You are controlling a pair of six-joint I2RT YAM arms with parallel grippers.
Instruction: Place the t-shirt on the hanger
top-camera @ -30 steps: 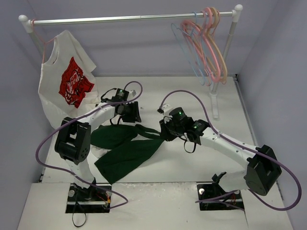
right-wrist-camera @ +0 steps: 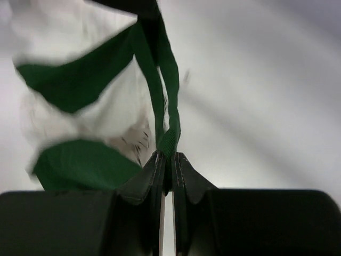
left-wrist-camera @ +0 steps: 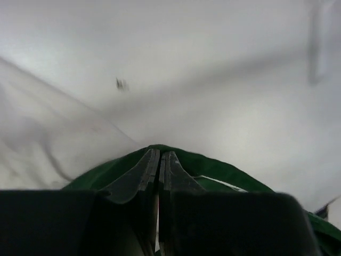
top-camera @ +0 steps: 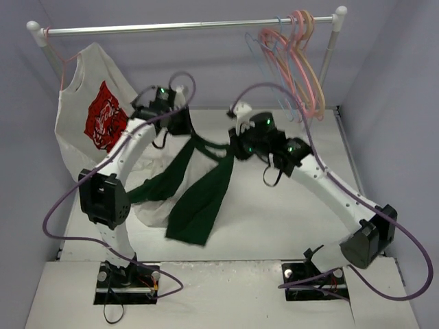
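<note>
A shirt with dark green sleeves [top-camera: 200,205] and a pale body hangs between my two arms in the top view. My left gripper [top-camera: 191,131] is shut on one side of its green collar; in the left wrist view the collar cloth [left-wrist-camera: 216,169] passes between the fingertips. On the other side, my right gripper [top-camera: 232,145] is shut on the collar too, and the right wrist view shows the green band [right-wrist-camera: 169,140] pinched in its fingers. Pink, tan and blue hangers [top-camera: 312,68] hang at the right end of the rail, away from both grippers.
A white shirt with a red print [top-camera: 106,116] hangs on a hanger at the rail's left end, close to my left arm. The metal rail [top-camera: 199,26] runs across the back. The right part of the white table [top-camera: 274,219] is bare.
My left gripper has taken hold of the collar. Both grippers have risen toward the rail, lifting the shirt, and its green sleeves now hang lower from them.
</note>
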